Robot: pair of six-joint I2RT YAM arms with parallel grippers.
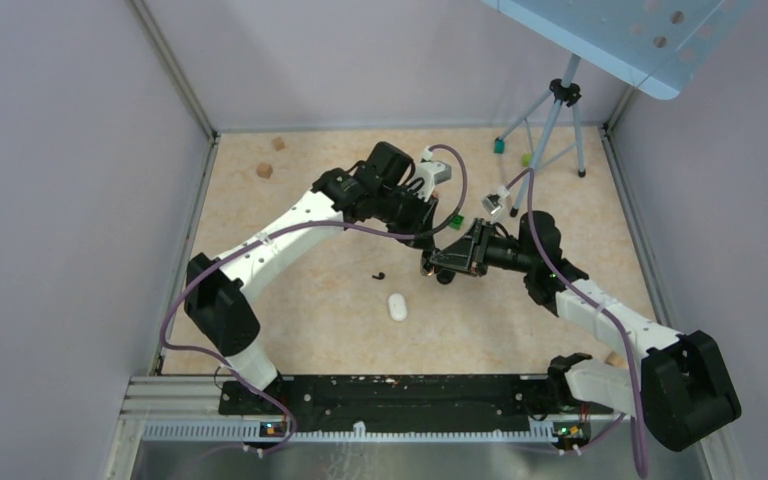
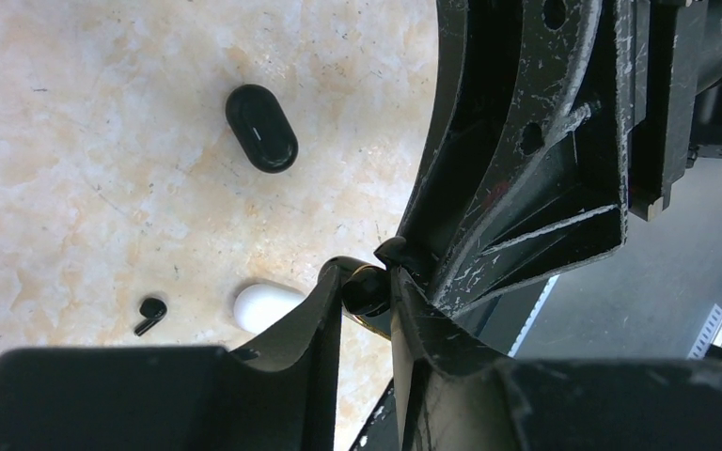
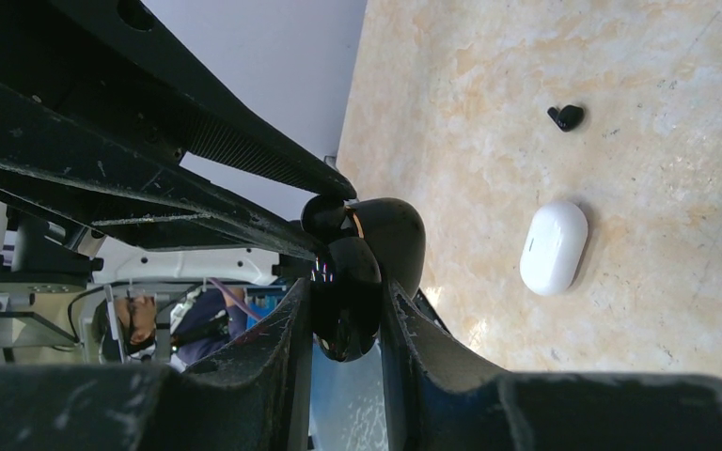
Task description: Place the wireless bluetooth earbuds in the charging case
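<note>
An open black charging case (image 3: 395, 244) is held up by my right gripper, shut on it; its gold-edged rim shows in both wrist views. My left gripper is at the case from above, its fingertips close round its dark inside; whether an earbud is between them is hidden. A loose black earbud (image 2: 150, 310) lies on the table, also small in the top view (image 1: 380, 276). A white case (image 3: 552, 246) and a closed black case (image 2: 261, 129) lie apart on the table.
Wooden blocks (image 1: 264, 170) and green blocks (image 1: 456, 222) lie toward the back. A tripod (image 1: 557, 120) stands at the back right. The front and left middle of the table are mostly clear.
</note>
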